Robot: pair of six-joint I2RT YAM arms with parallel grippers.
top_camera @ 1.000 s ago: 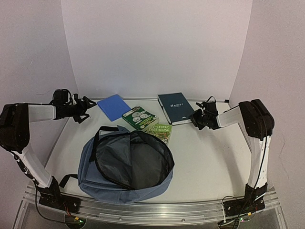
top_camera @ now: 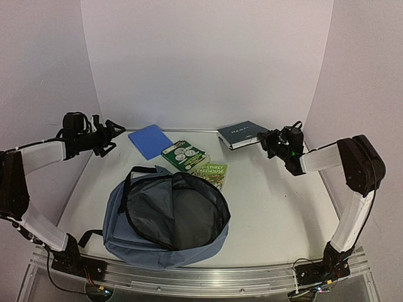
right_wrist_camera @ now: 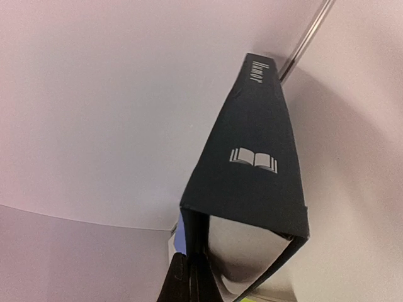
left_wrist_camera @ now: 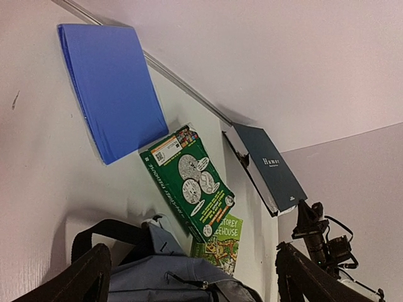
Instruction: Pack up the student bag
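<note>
A dark "Humor" book [top_camera: 240,132] is tilted up at the back right, its near corner raised off the table. My right gripper [top_camera: 264,143] is shut on that corner; in the right wrist view the fingers [right_wrist_camera: 179,280] are close together against the cover [right_wrist_camera: 252,189]. An open blue backpack [top_camera: 201,211] lies front left, its grey inside facing up. Behind it are a blue folder [top_camera: 150,141], a green book [top_camera: 184,155] and a lighter green Treehouse book [top_camera: 214,173] partly under the green book. At the left, my left gripper [top_camera: 113,139] hangs open and empty.
Walls enclose the table [top_camera: 271,217] at the back and both sides. A metal rail [top_camera: 201,270] runs along the front. The table's front right is clear; a backpack strap [top_camera: 91,236] sticks out to the left.
The right gripper has moved right and up, and the Humor book's near right corner has risen with it, tilting the book. The left arm has shifted slightly.
</note>
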